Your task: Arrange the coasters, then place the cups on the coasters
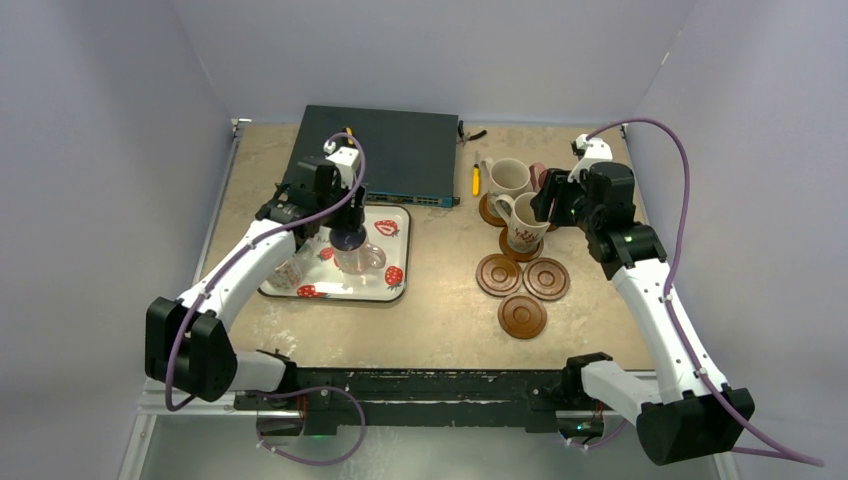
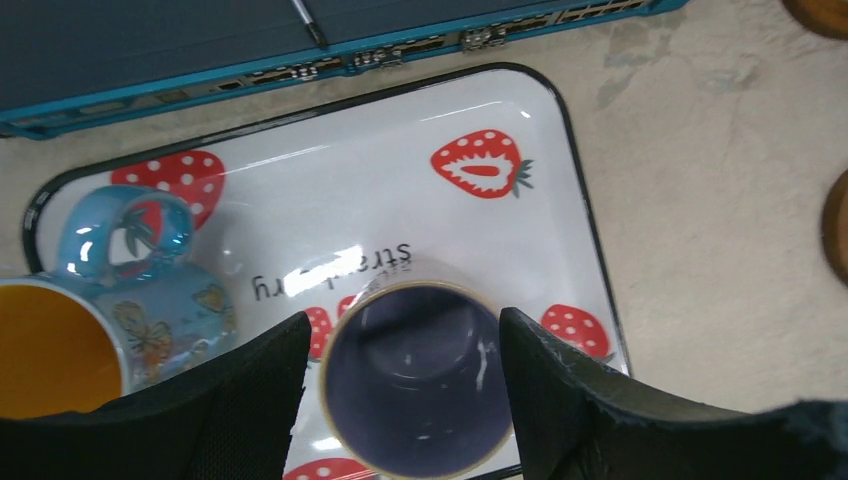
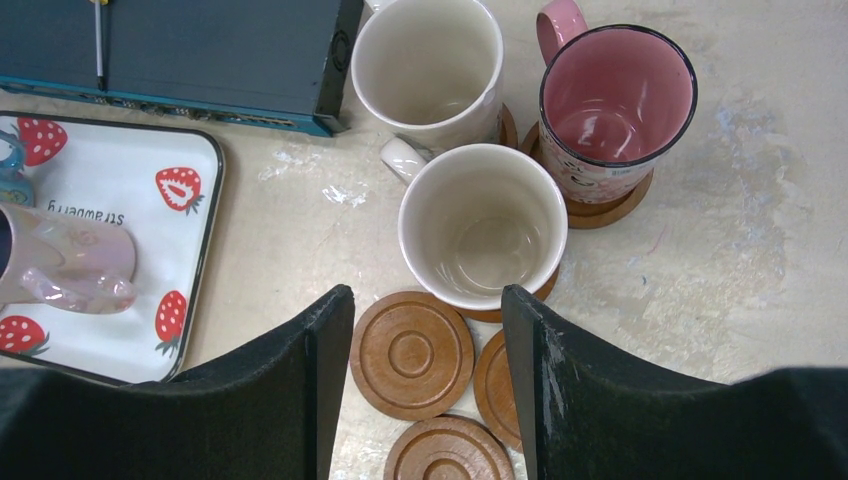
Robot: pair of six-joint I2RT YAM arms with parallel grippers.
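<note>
A pinkish, see-through-looking cup with a dark purple inside (image 2: 415, 370) stands on the strawberry tray (image 2: 300, 190). My left gripper is open above it, nothing between its fingers. In the left wrist view a blue cup with an orange inside (image 2: 165, 320) stands upright at the tray's left. Over on the right, my right gripper is also open and empty, close to a white cup (image 3: 485, 225) on a wooden coaster. Bare brown coasters (image 3: 412, 355) lie in front of it, one (image 1: 522, 316) nearest the front edge.
Behind that cup stand another white cup (image 3: 425, 70) and a pink cup (image 3: 620, 110), each on a coaster. A dark flat box (image 1: 400, 150) borders the tray at the back. Bare table (image 1: 440, 270) lies between tray and coasters.
</note>
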